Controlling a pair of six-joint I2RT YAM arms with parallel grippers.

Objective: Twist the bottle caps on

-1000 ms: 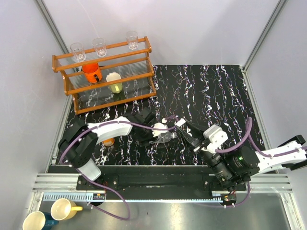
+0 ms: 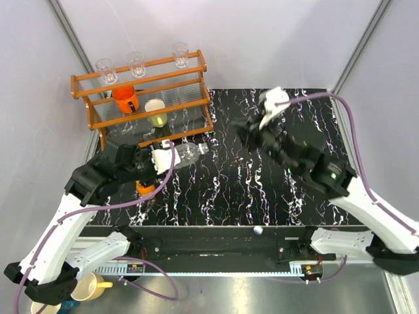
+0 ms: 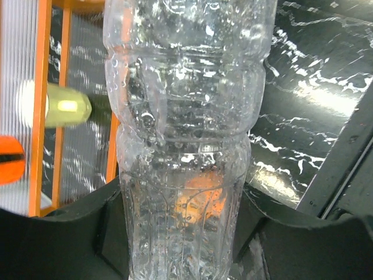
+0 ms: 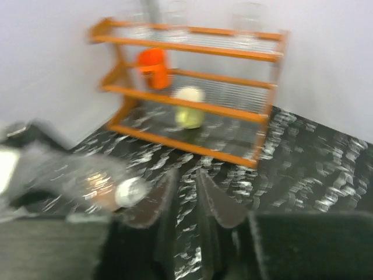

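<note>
A clear plastic bottle [image 2: 188,154] lies on its side in the air, its neck pointing right. My left gripper [image 2: 162,159] is shut around its body, and the bottle [image 3: 186,87] fills the middle of the left wrist view. Whether anything covers its mouth is unclear in the blurred right wrist view. My right gripper [image 2: 243,134], blurred by motion, hangs over the back middle of the table. A narrow empty gap shows between its fingertips. Far from it, a small white cap [image 2: 258,229] appears at the table's front edge.
A wooden rack [image 2: 144,88] stands at the back left, holding several glasses, an orange mug [image 2: 126,99] and a pale yellow cup [image 2: 156,112]. Something orange [image 2: 145,188] is partly hidden below the left gripper. The dark marble table [image 2: 229,190] is clear in the middle.
My left gripper has carried the bottle left. My right gripper has swung toward the back, and the white cap earlier at its fingertips now appears at the front edge.
</note>
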